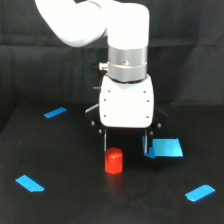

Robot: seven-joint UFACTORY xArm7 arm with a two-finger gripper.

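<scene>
A red block (114,160) sits on the dark table, near the middle of the camera view. Above and behind it hangs my gripper (125,143), pointing down under its white hand. Its thin dark fingers stand apart, so it looks open, with nothing visible between them. The left finger is close to the block's top in the picture; whether they touch is not clear. Near the right finger lies a blue patch (168,148), with a darker blue part at its left that the finger partly hides.
Blue strips mark the table at the back left (55,113), front left (30,184) and front right (200,193). A dark curtain (40,60) hangs behind. The table's left side and front are otherwise clear.
</scene>
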